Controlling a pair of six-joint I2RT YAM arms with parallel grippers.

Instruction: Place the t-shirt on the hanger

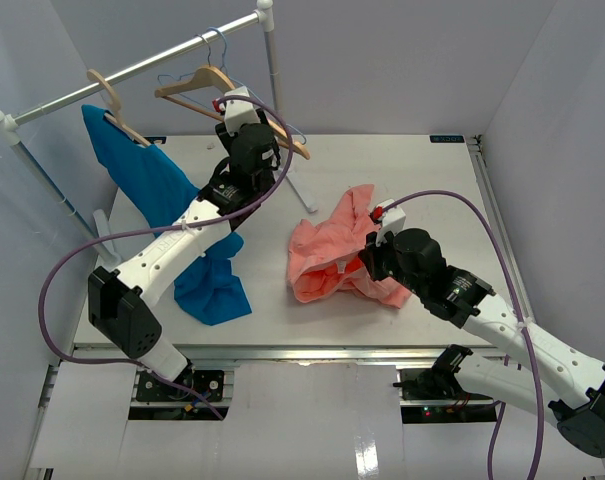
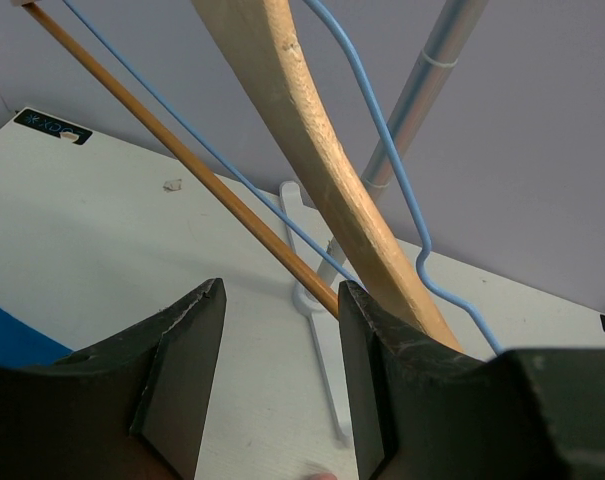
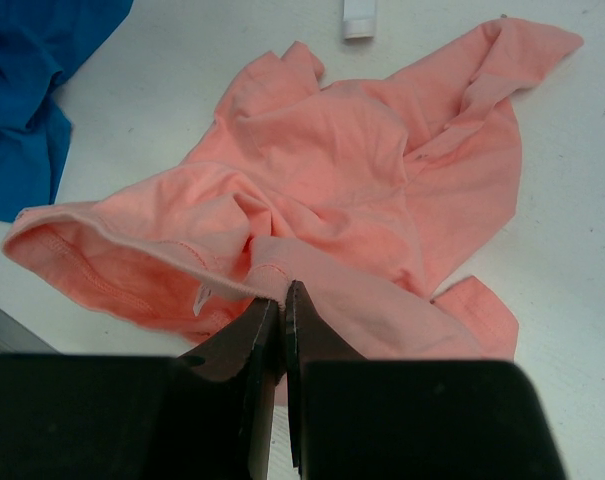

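The pink T-shirt [image 1: 327, 250] lies crumpled on the table, its collar lifted by my right gripper, which is shut on it. My left gripper is up at the rail, open, with a wooden hanger [image 2: 312, 140] and its bar just beyond its fingers. A blue wire hanger [image 2: 377, 120] hangs alongside that wooden one.
A blue garment [image 1: 152, 190] hangs on another wooden hanger [image 1: 112, 100] at the left of the white rail [image 1: 142, 63], reaching down onto the table. The table's right side [image 1: 452, 230] is clear.
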